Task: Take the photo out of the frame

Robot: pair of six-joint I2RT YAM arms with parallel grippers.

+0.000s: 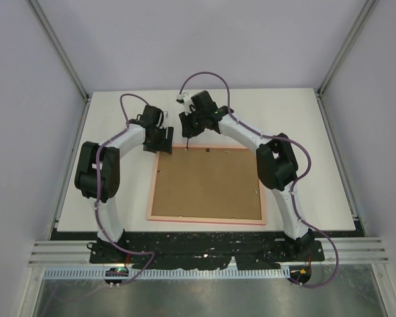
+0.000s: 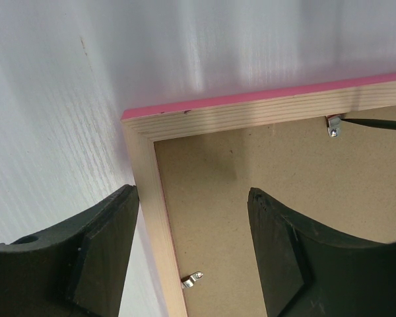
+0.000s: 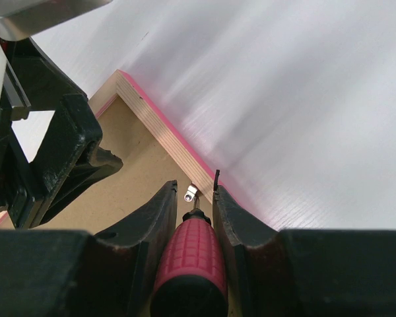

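The photo frame point(image 1: 208, 218) lies back side up on the table, pink-edged with a brown backing board point(image 1: 208, 185). Small metal clips hold the board's edge; one clip point(image 2: 334, 126) is on the top rail, another clip point(image 2: 192, 279) on the left rail. My right gripper is shut on a screwdriver with a red handle point(image 3: 193, 254), its dark shaft point(image 2: 376, 123) reaching the top clip. Astride the frame's left rail near the corner stands my left gripper, part open, one finger point(image 2: 112, 221) beside the rail's outer side, the other over the board. No photo shows.
White table point(image 1: 297, 119) is bare around the frame, with free room behind and to the right. The two grippers are close together at the frame's upper left. More clips sit along the other rails.
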